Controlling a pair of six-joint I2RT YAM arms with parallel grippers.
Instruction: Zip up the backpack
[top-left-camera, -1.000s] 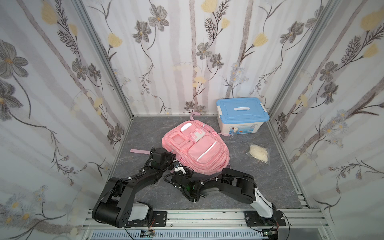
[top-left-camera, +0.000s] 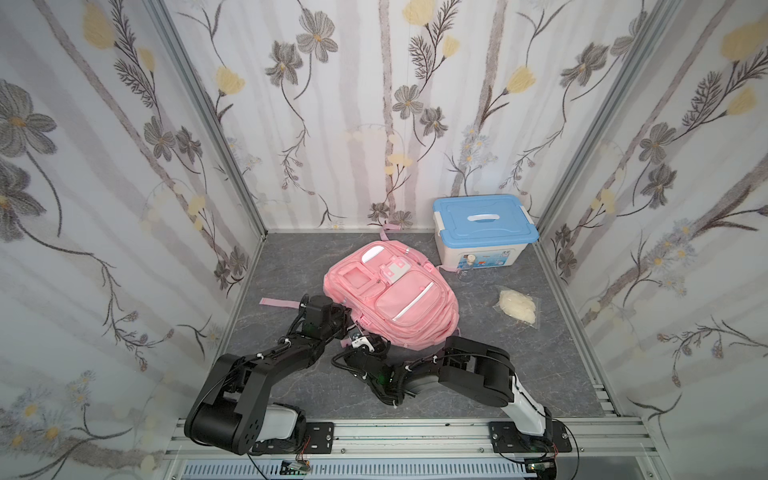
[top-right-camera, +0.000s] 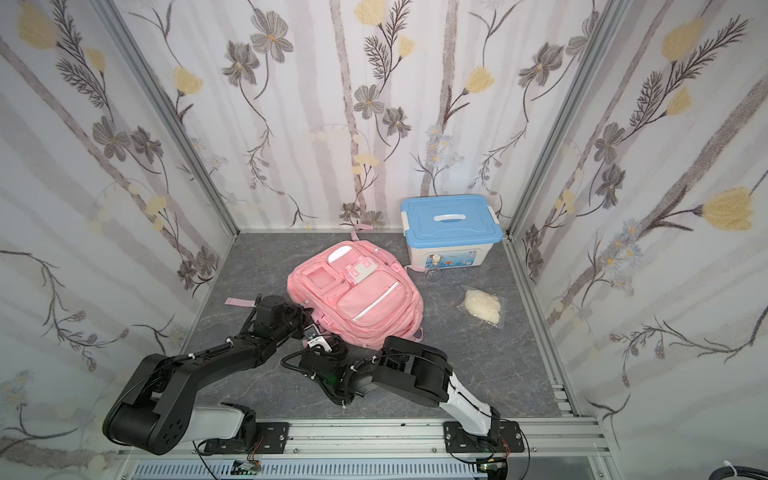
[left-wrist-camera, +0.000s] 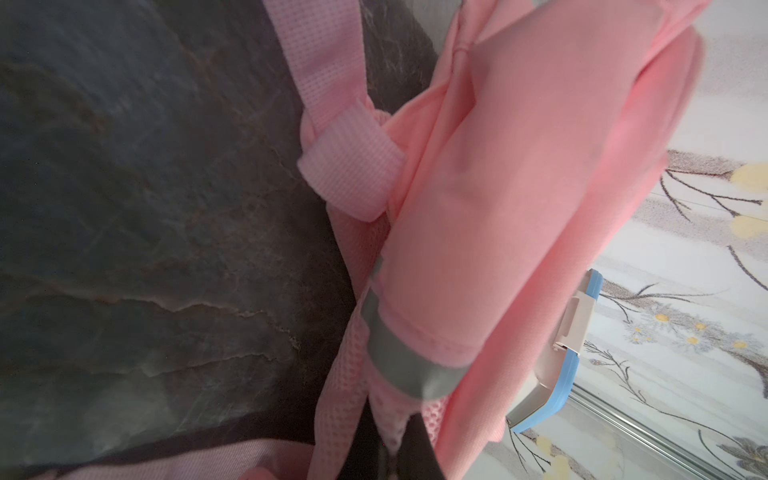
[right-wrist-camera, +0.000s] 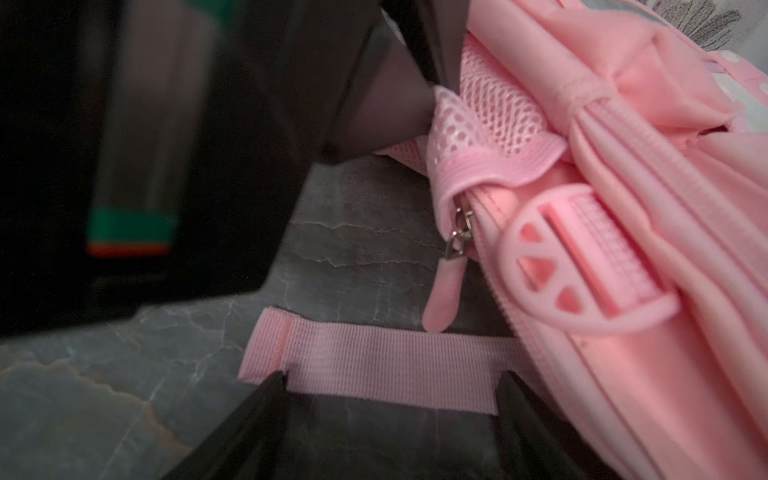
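Observation:
The pink backpack (top-left-camera: 392, 292) lies flat on the dark floor. At its lower left side my left gripper is shut on the edge of a mesh side pocket (left-wrist-camera: 340, 404). In the right wrist view, that pinched mesh (right-wrist-camera: 504, 100) is drawn out at the left gripper's fingers. Below the mesh hangs a zipper pull (right-wrist-camera: 445, 292) with a pink tab, beside the zipper's edge. My right gripper stands open, its fingers (right-wrist-camera: 268, 408) apart below the pull, with a loose pink strap (right-wrist-camera: 392, 364) visible beyond the gap. Nothing is held there.
A pink oval buckle (right-wrist-camera: 588, 260) sits right of the zipper pull. Behind the backpack stands a blue-lidded box (top-left-camera: 485, 228); a clear bag of pale material (top-left-camera: 517, 306) lies at right. My two arms are close together. Floor at far left is free.
My right gripper has shifted slightly. The left arm and the backpack look unmoved.

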